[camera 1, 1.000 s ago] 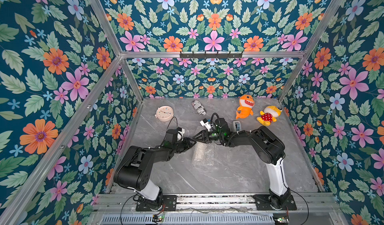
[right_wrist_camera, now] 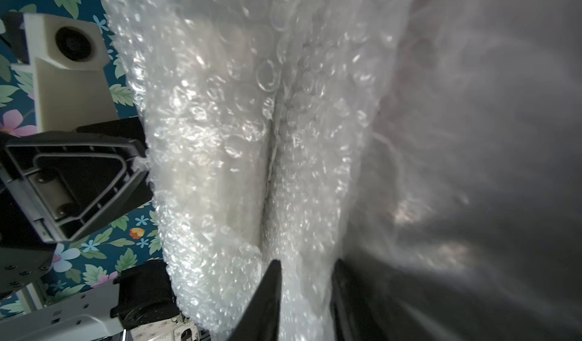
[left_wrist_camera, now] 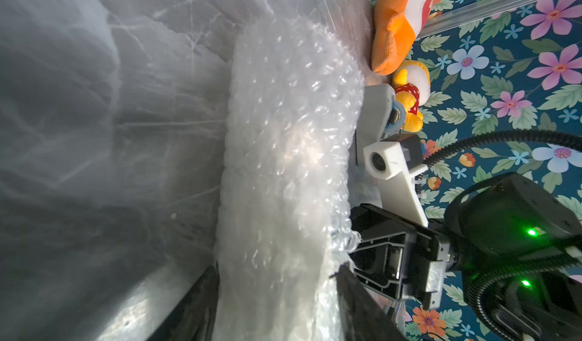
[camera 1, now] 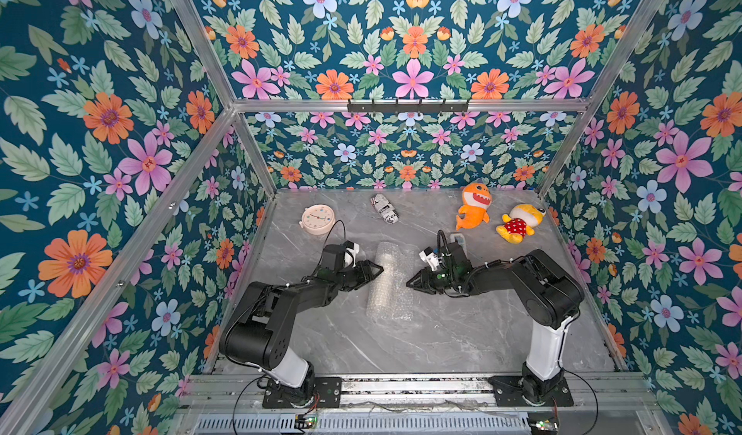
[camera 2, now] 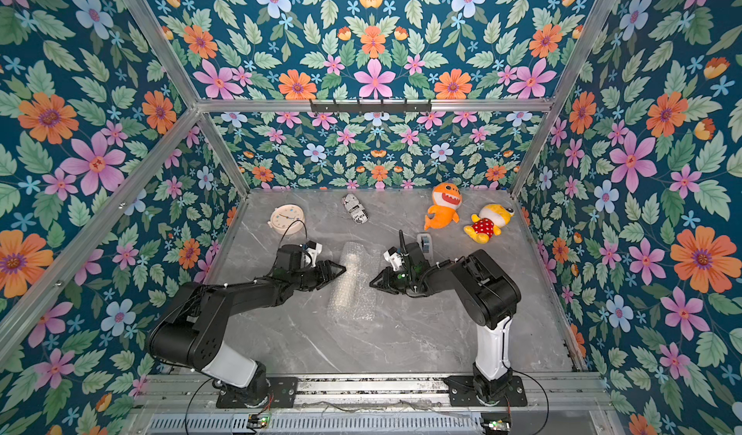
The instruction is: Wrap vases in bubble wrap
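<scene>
A rolled bundle of bubble wrap (camera 1: 382,280) lies at the table's centre, a pale cylinder showing through it; a flatter flap extends on its right side. My left gripper (camera 1: 375,269) is at the roll's left side, its fingers part open around the roll's near end in the left wrist view. My right gripper (camera 1: 413,280) is at the right edge of the flap; in the right wrist view its blurred fingertips stand apart over that edge, with no clear hold visible.
A clock (camera 1: 317,218), a patterned can-like object (camera 1: 385,209), an orange shark plush (camera 1: 473,207), a yellow plush (camera 1: 519,223) and a grey dispenser (camera 2: 424,243) stand along the back. The front of the table (camera 1: 463,334) is clear.
My right gripper has moved right and toward the front, from over the roll to beside the flap, uncovering more of the roll. My left gripper has shifted only slightly.
</scene>
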